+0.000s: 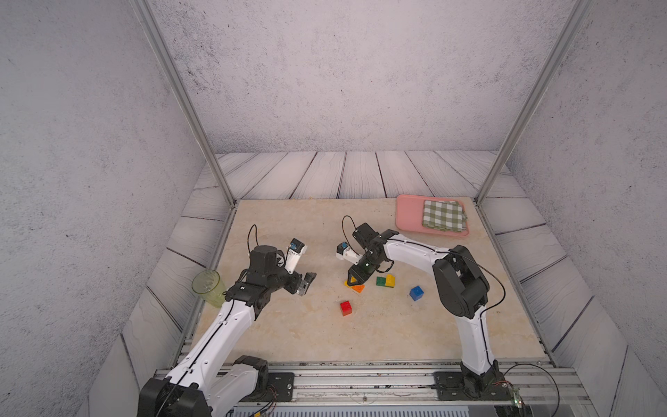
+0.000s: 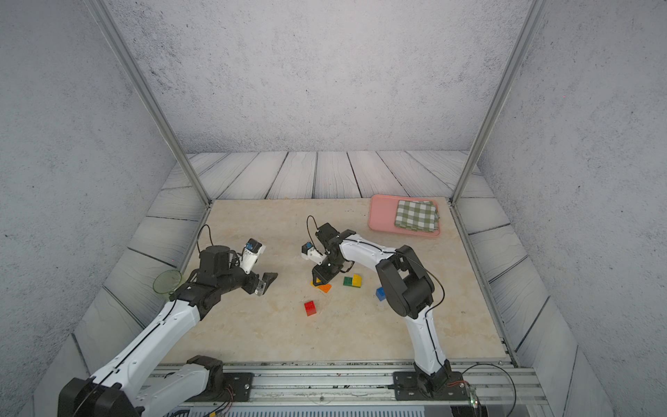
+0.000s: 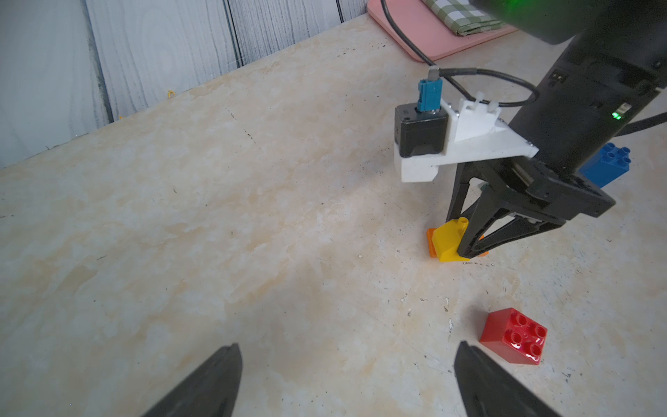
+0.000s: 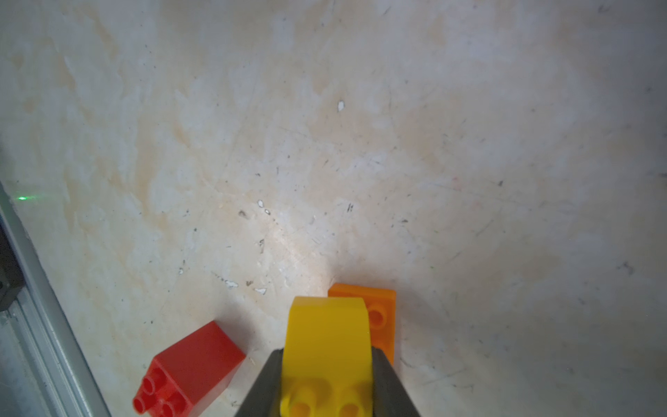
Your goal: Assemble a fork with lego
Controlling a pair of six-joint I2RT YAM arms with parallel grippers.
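In the right wrist view, my right gripper is shut on a yellow brick (image 4: pixel 326 340). An orange piece (image 4: pixel 378 316) with studs lies partly beneath that brick; whether the two are pressed together I cannot tell. The left wrist view shows the yellow brick (image 3: pixel 450 239) over the orange piece, low at the table. A red brick (image 3: pixel 514 336) lies apart, nearer the front. Right of the gripper, a green-and-yellow piece (image 1: pixel 385 280) and a blue brick (image 1: pixel 416 293) rest on the table. My left gripper stands open above the left side, nothing between its fingers.
A pink tray (image 1: pixel 410 215) with a checked cloth (image 1: pixel 444 216) sits at the back right. A greenish see-through cup (image 1: pixel 209 286) stands at the left edge. The table's back left and front are clear.
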